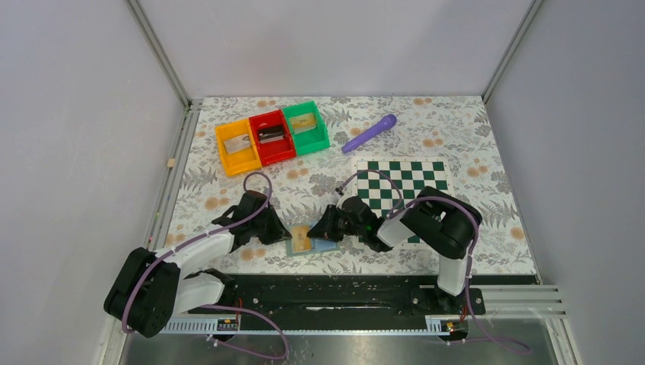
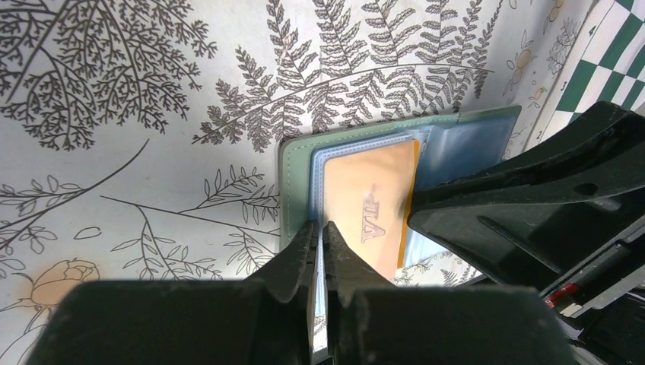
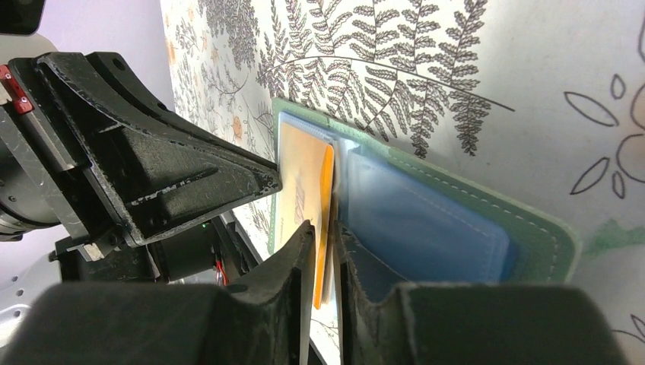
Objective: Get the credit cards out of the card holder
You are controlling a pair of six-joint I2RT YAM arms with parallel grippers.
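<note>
The card holder [image 1: 292, 249] lies spread flat near the table's front edge, green outside with blue pockets. A pale orange card [image 2: 370, 199] with mirrored lettering sits in its left pocket, its bright orange edge showing. My left gripper is shut at the holder's left side, tips over the pocket's border, nothing visible between them. From the other side, my right gripper is narrowly open, its fingertips astride the card's orange edge. Whether both of them touch it is unclear. The right blue pocket [image 3: 426, 205] shows no card on top.
Behind stand a yellow bin [image 1: 242, 160], a red bin [image 1: 278, 151] and a green bin [image 1: 312, 140], each with a card-like piece inside. A purple microphone-shaped object [image 1: 368, 134] and a green checkerboard [image 1: 401, 177] lie to the right. Between bins and holder the table is clear.
</note>
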